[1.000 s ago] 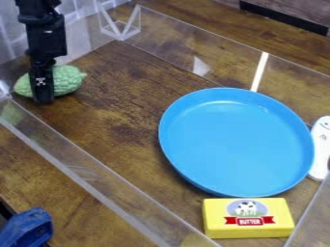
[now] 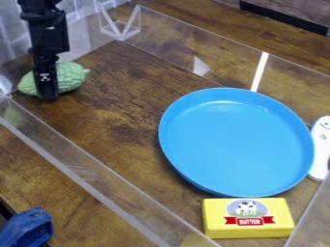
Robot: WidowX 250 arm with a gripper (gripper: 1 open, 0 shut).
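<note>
My black gripper [image 2: 44, 85] reaches down at the far left of the camera view, against the clear wall, and is shut on a light green, bumpy oblong object [image 2: 68, 77], which looks like a bitter melon. The fingertips overlap it, so their exact grip is partly hidden. The green object lies low at the left edge of the wooden floor inside the clear-walled enclosure.
A large blue plate [image 2: 234, 140] takes up the right half. A yellow butter box [image 2: 248, 218] sits at the front right, a white object [image 2: 319, 150] at the right edge, a blue item [image 2: 26, 228] at bottom left. The middle-left floor [image 2: 116, 125] is clear.
</note>
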